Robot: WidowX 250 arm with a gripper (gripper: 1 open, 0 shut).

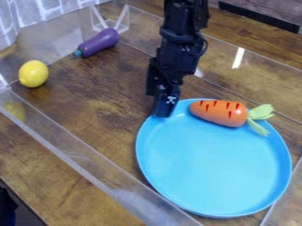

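Note:
The dark robot arm hangs down from the top centre, and its black gripper (pixel 164 93) is low at the upper left rim of a blue plate (pixel 213 172). The fingers are open, and I cannot make out anything between them. A toy carrot (pixel 221 111) with green leaves lies on the plate's upper right part, to the right of the gripper.
A yellow lemon (pixel 33 74) lies at the left on the wooden table (pixel 88 128). A purple eggplant (pixel 97 43) is at the upper left. A clear strip runs diagonally along the lower left. The wood left of the plate is bare.

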